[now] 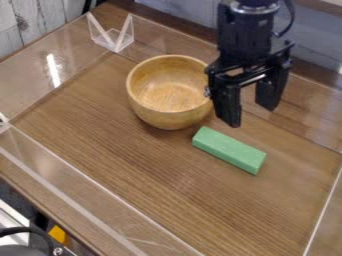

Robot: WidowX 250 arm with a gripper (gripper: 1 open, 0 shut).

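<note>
My black gripper (pixel 249 92) hangs open over the table, just right of a tan bowl (pixel 160 100) and above a green bar (pixel 229 150). Nothing shows between its fingers. The bar lies flat on the wooden surface, apart from the bowl. The gripper's body hides part of the table behind it.
A clear V-shaped plastic piece (pixel 111 33) stands at the back left. The wooden table (pixel 134 200) is clear at the front and left, with a raised pale edge at the back.
</note>
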